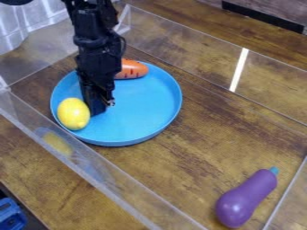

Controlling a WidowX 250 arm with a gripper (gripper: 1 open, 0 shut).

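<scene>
My black gripper point(99, 94) reaches down from the top left into a round blue plate point(138, 108), just behind and above a yellow oval toy point(74, 114) at the plate's front left. Whether it touches the toy, and how its fingers stand, is too dark and small to tell. An orange carrot point(132, 69) lies at the plate's back, right of the arm. A purple eggplant point(246, 196) lies on the wooden surface at the bottom right.
Clear plastic walls run along the left and front of the wooden surface point(228, 117). A blue object point(10, 216) shows at the bottom left corner. The middle right is bare wood.
</scene>
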